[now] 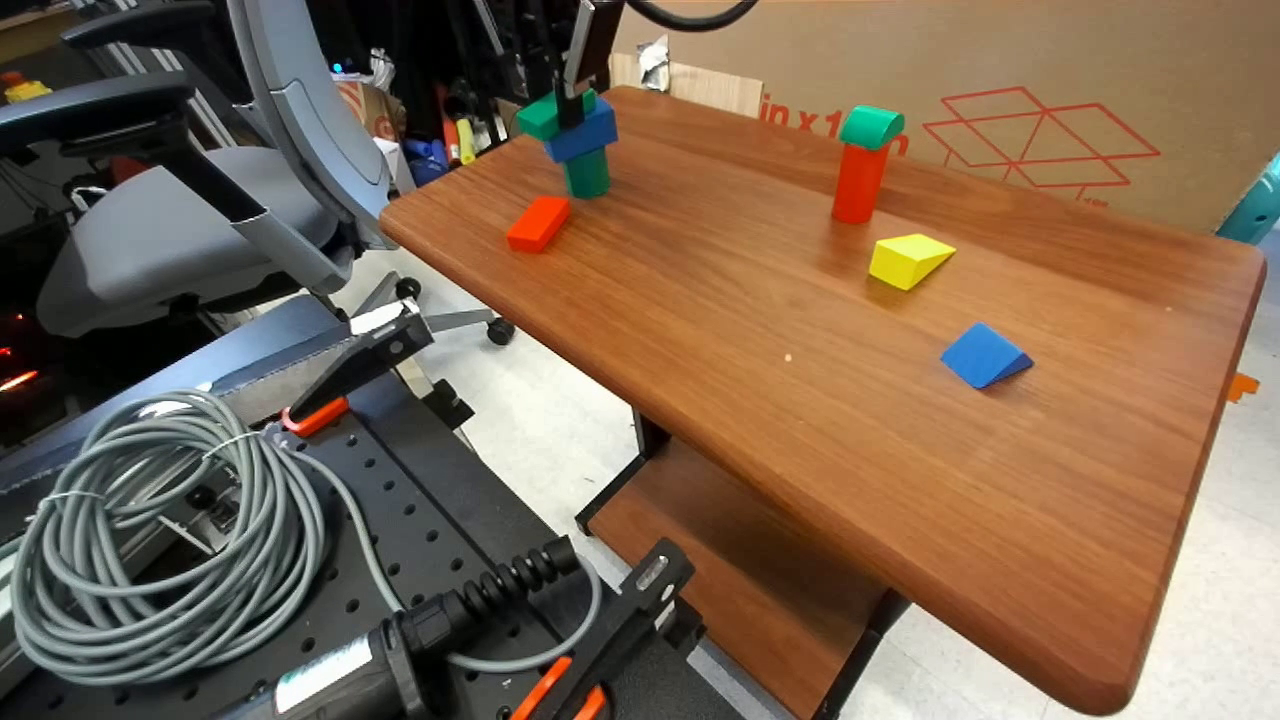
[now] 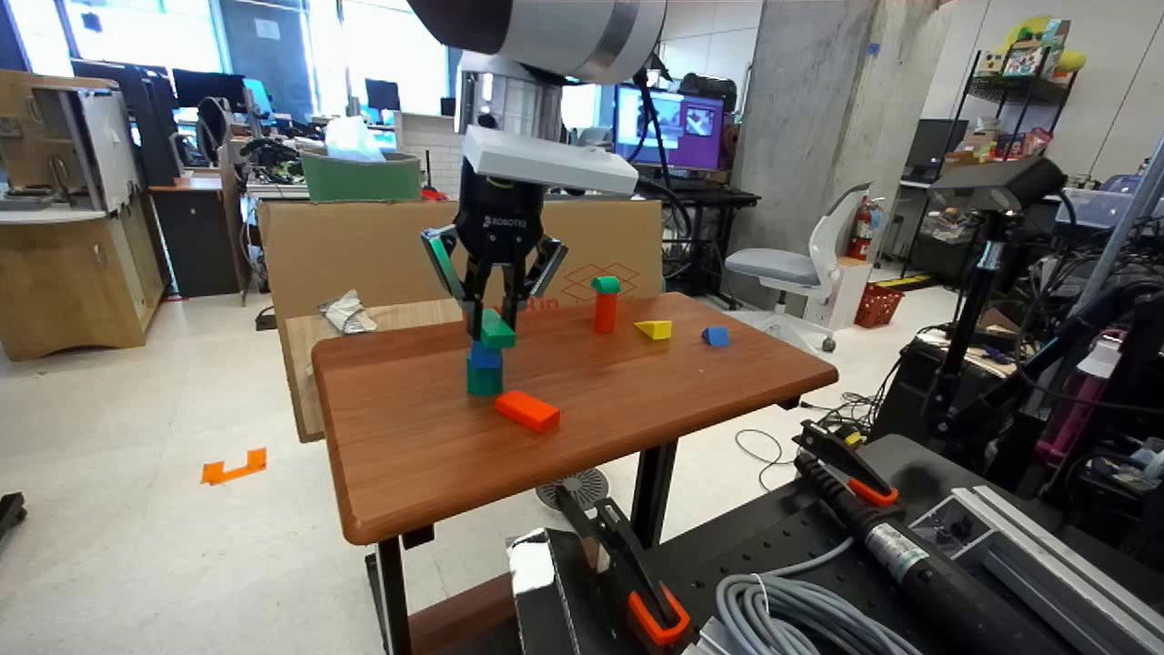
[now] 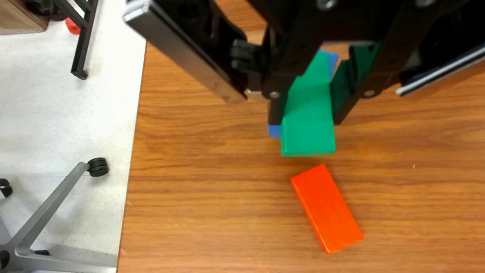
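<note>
A flat green block (image 3: 309, 132) is between the fingers of my gripper, which is shut on it in the wrist view. Directly below lies a blue block (image 1: 588, 130) across an upright green cylinder (image 1: 588, 176), partly covered by the held block. Exterior view 2 has the green block (image 2: 497, 331) low over this stack, between the fingertips; whether it touches the blue block I cannot tell. A red-orange block (image 3: 327, 209) lies flat on the table beside the stack.
Further along the table (image 1: 720, 336), a red cylinder (image 1: 858, 184) stands with a green half-round piece (image 1: 872, 126) on top. A yellow wedge (image 1: 908, 260) and a blue wedge (image 1: 986, 356) lie near it. The table's middle is clear; cardboard (image 1: 1020, 72) lines the back.
</note>
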